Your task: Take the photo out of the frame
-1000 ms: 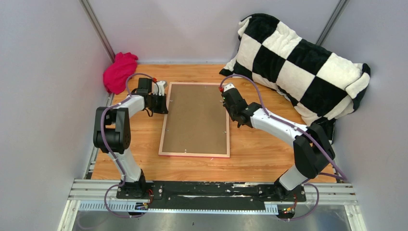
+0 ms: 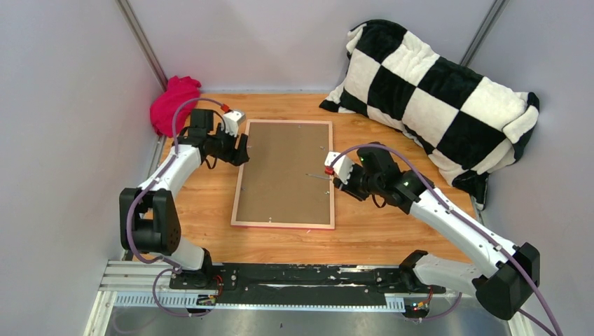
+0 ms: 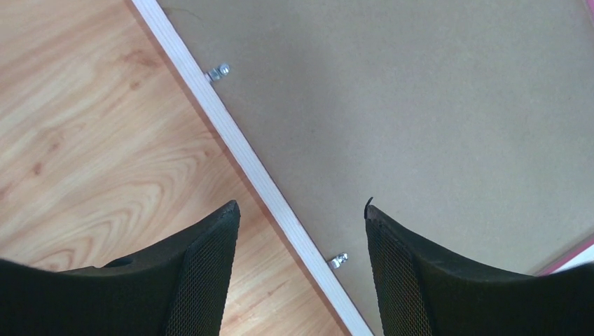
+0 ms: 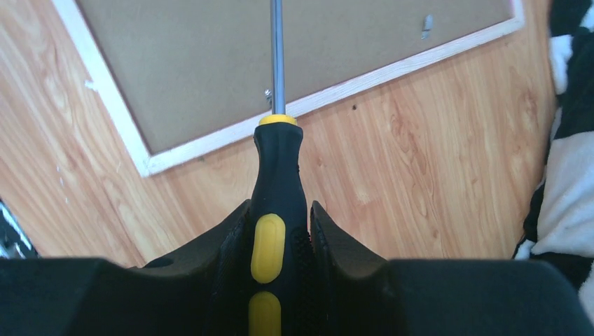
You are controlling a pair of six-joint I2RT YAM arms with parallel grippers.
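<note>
The frame (image 2: 282,223) lies back-up on the wood, brown backing board (image 2: 280,175) inside, with small metal tabs (image 3: 218,71) along its edges. My left gripper (image 2: 240,150) is over the frame's left edge; in the left wrist view its fingers (image 3: 196,259) are apart with nothing between them, above that edge and two tabs. My right gripper (image 2: 340,184) is at the right edge, shut on a screwdriver (image 4: 277,168) with a black-and-yellow handle, its shaft pointing over the board. The photo itself is hidden.
A checkered pillow (image 2: 434,91) fills the back right, and a red cloth (image 2: 171,105) lies at the back left. Bare wood (image 2: 280,248) shows in front of the frame and around its sides.
My right arm has moved toward the front and right, carrying the screwdriver. My left gripper has shifted slightly, with its arm rising and the elbow swinging outward to the left.
</note>
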